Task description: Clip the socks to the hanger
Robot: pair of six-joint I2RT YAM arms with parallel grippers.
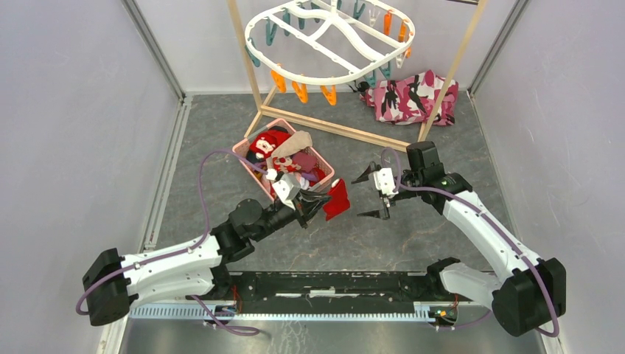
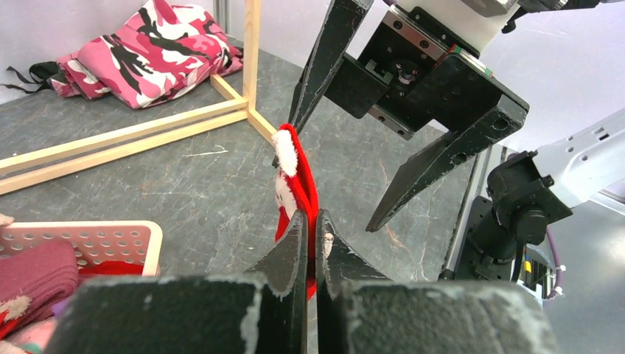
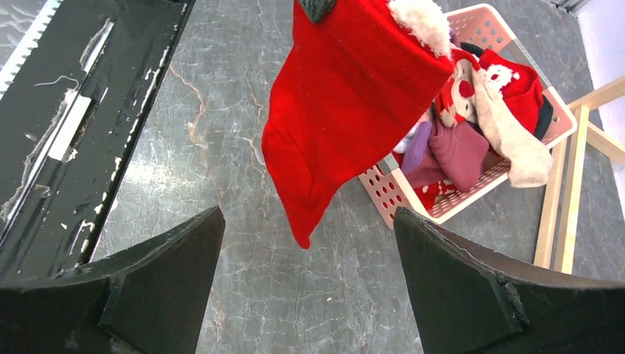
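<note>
A red sock (image 1: pixel 337 200) with a white fluffy trim hangs from my left gripper (image 1: pixel 326 198), which is shut on it. In the left wrist view the sock (image 2: pixel 297 173) rises edge-on from between the closed fingertips. Facing it from the right is my right gripper (image 1: pixel 358 198), wide open and empty. The right wrist view has the sock (image 3: pixel 346 110) just beyond and above the gap between my open fingers, apart from both. The white oval hanger (image 1: pixel 324 77) is up at the back, with orange clips (image 1: pixel 300 91) and teal clips (image 1: pixel 270 32) hanging empty along its rim.
A pink basket (image 1: pixel 329 177) full of socks stands on the floor just behind my left gripper. Wooden frame bars (image 1: pixel 335 128) cross the back, and a pink camouflage bag (image 1: pixel 413 98) lies behind them. The grey floor between the arms and the front rail is clear.
</note>
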